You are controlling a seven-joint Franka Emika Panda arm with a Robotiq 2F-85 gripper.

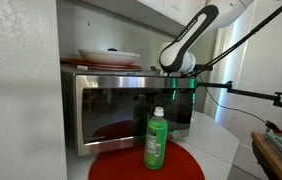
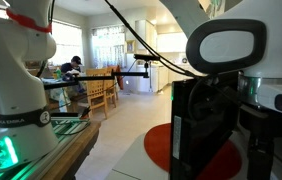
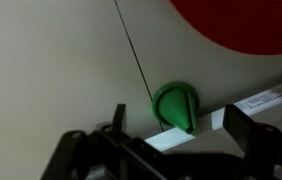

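In the wrist view my gripper has its dark fingers set well apart. A green, cone-like object (image 3: 171,103) shows in the gap between them, clear of both fingers at this angle; its height cannot be told. A green bottle (image 1: 156,141) with a pale cap stands upright at the red round mat (image 1: 106,166) in exterior view 1. Whether it is the same green object is unclear. The white arm (image 1: 178,58) reaches in at the right end of the microwave there, its fingertips not clearly visible. Arm and wrist parts fill much of exterior view 2.
A steel microwave (image 1: 131,108) with a dark door stands behind the bottle. A white bowl (image 1: 109,57) sits on its top. Pale counter (image 1: 209,145) lies bare to the right, and a wooden table edge (image 1: 277,152) shows at far right.
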